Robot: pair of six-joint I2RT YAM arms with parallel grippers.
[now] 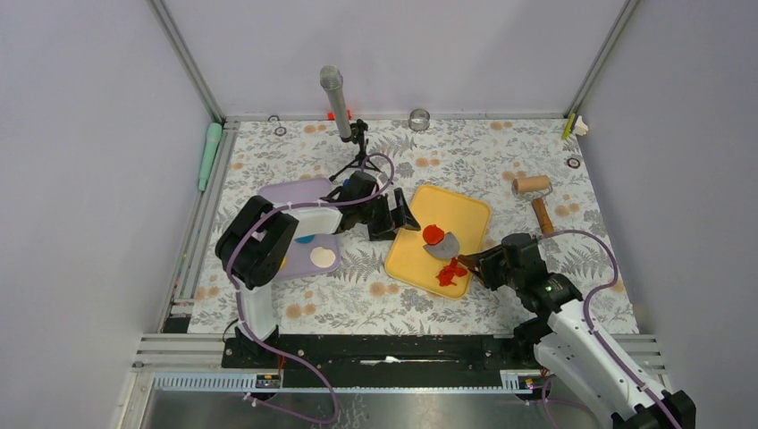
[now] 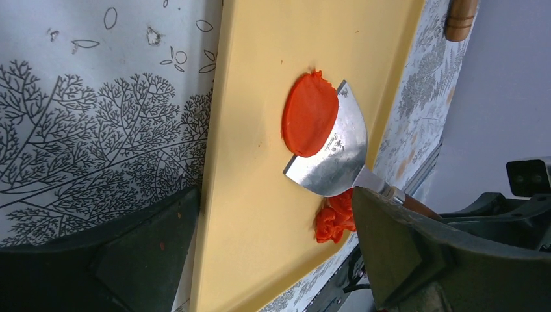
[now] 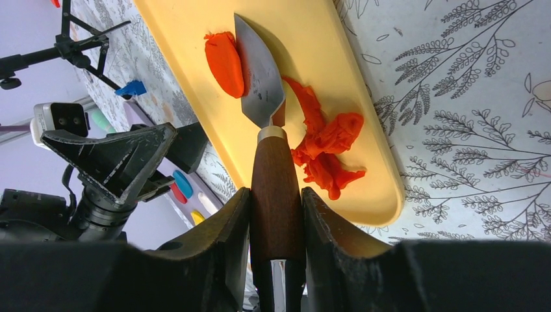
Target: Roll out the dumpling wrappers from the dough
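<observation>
A flattened red dough round [image 2: 309, 114] rests on the yellow tray [image 1: 420, 268], against the edge of a steel scraper blade [image 3: 260, 78]. My right gripper is shut on the scraper's wooden handle [image 3: 273, 188]. Crumpled red dough pieces [image 3: 328, 146] lie in the tray beside the handle. My left gripper [image 1: 398, 214] stands open over the tray's left edge; in the left wrist view its fingers [image 2: 123, 260] frame the tray, with nothing seen between them.
A lilac tray [image 1: 295, 192] with coloured discs sits left. A roller [image 1: 532, 185] lies back right, a microphone stand [image 1: 353, 143] stands behind the left arm, and a glass [image 1: 419, 119] is at the back.
</observation>
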